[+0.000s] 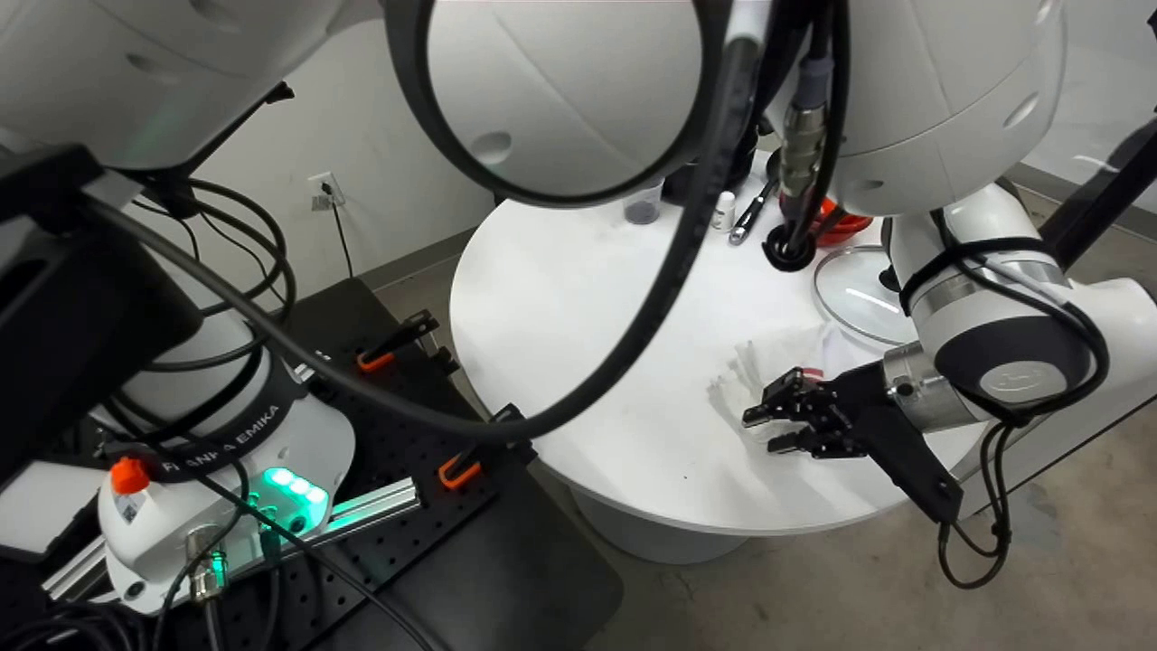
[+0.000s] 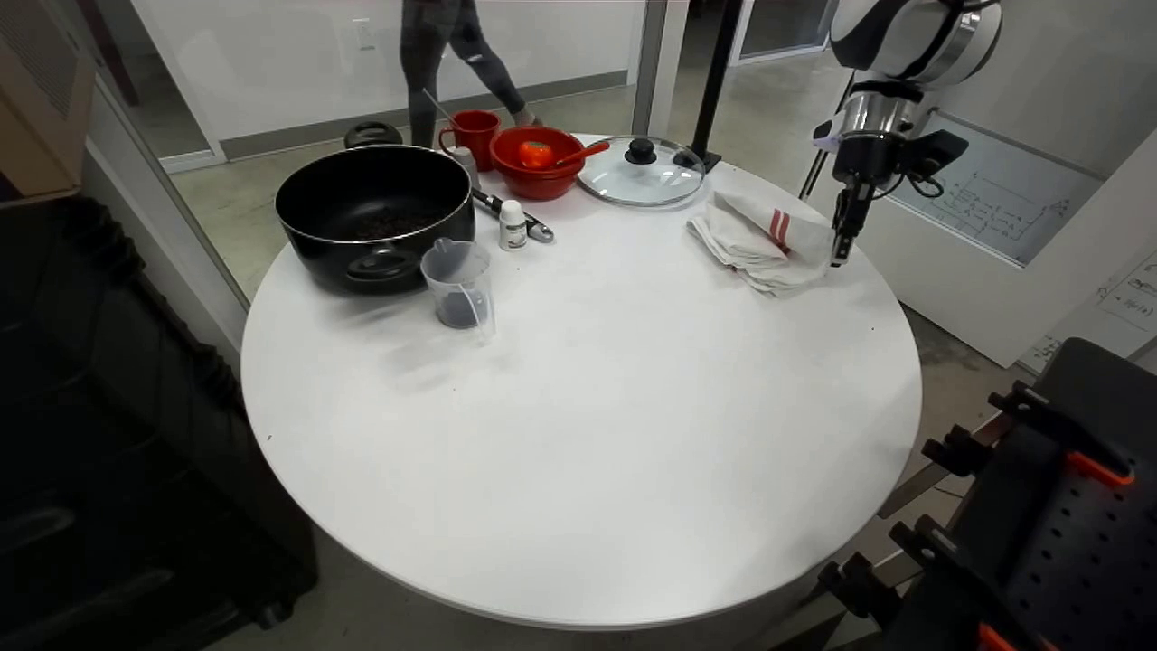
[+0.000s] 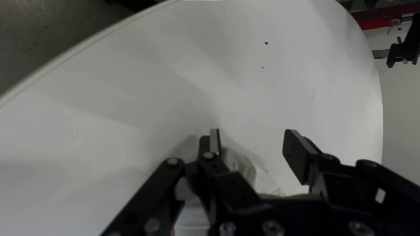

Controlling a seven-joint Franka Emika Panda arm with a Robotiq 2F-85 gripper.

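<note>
A white towel with red stripes [image 2: 754, 240] lies bunched on the round white table [image 2: 607, 434], near the edge on the robot's side. My gripper [image 1: 766, 429] is low over the towel's near edge, pointing down at the table. In the wrist view the gripper has a gap between its fingertips, and a fold of towel [image 3: 242, 167] rises between the fingers, close to the left one. The fingers are narrowed around this fold. The black finger bodies hide much of the cloth, so how firmly it is held is hard to see.
A glass lid [image 2: 642, 174] lies behind the towel. Farther along stand red bowls [image 2: 539, 174], a red mug [image 2: 474, 136], a small white bottle [image 2: 512, 224], a black pot [image 2: 374, 206] and a clear measuring cup [image 2: 457, 287]. The table's middle and front are bare.
</note>
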